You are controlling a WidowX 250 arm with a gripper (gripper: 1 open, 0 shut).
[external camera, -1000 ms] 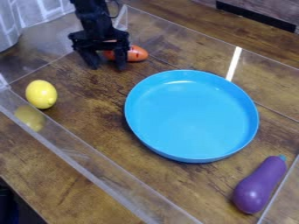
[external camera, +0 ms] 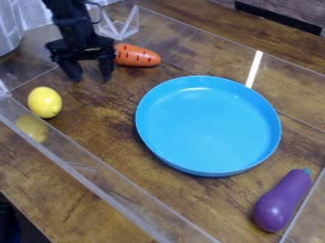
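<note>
My gripper hangs low at the upper left, dark and blurred, its fingers apart just left of an orange carrot; whether anything lies between them I cannot tell. A yellow lemon or egg-shaped piece lies at the left. A blue plate fills the middle right, and a purple eggplant lies at the bottom right.
A clear barrier runs diagonally along the lower left. A silver object stands at the top left corner. Bare wooden table is free between the lemon and the plate and at the top right.
My gripper has moved left, away from the carrot, uncovering more of it. The other objects have stayed put.
</note>
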